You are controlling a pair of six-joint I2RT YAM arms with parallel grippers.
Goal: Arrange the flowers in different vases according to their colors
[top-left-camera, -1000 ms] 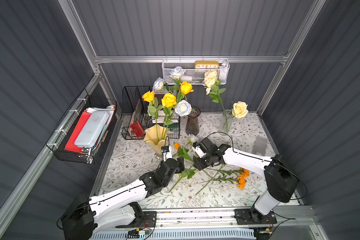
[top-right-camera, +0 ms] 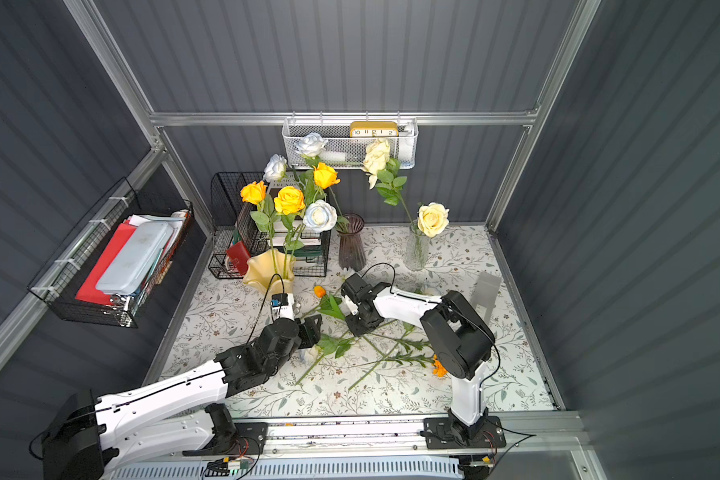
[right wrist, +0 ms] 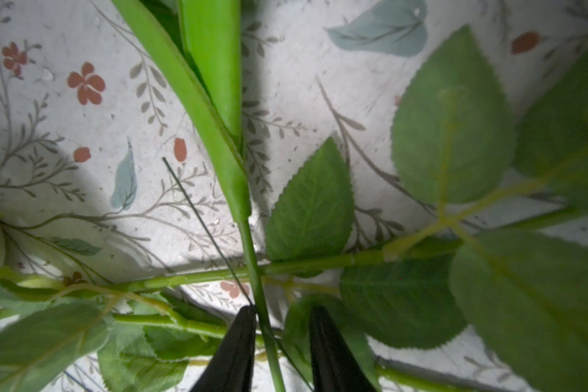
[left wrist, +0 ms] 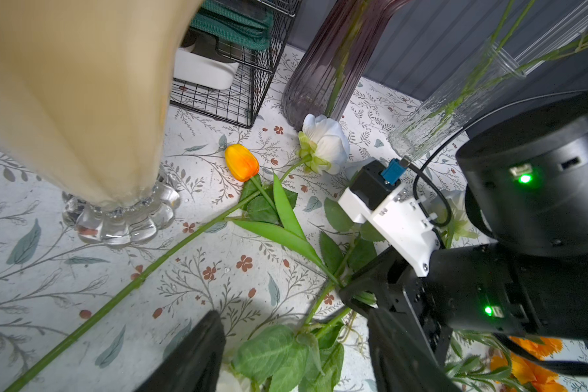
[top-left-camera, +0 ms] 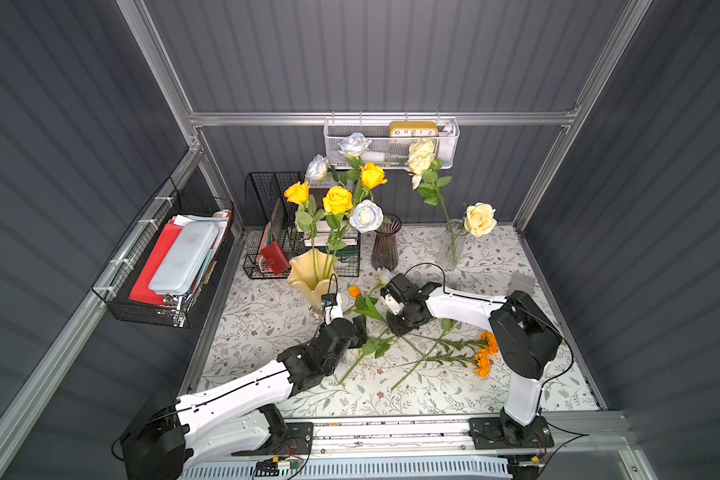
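In the right wrist view the fingers of my right gripper are partly apart, with a thin green tulip stem (right wrist: 254, 287) running between them over other stems. That orange tulip's bloom (left wrist: 241, 162) lies on the table beyond. My left gripper is open above rose leaves, gripping nothing. A white rose (left wrist: 328, 143) lies near the purple vase (top-left-camera: 385, 249). Yellow roses (top-left-camera: 337, 200) stand in the cream vase (top-left-camera: 302, 272). White-blue roses (top-left-camera: 366, 216) rise behind them, from the purple vase. Pale yellow roses (top-left-camera: 479, 219) are in the clear vase (top-left-camera: 453, 249).
Orange marigolds (top-left-camera: 482, 365) lie at the front right, their stems crossing other stems mid-table. A black wire rack (top-left-camera: 346, 264) stands behind the cream vase. The right side of the table, behind the marigolds, is mostly clear.
My right arm has folded inward and its gripper has shifted slightly left, over the crossed stems. The left arm and the vases have stayed put.
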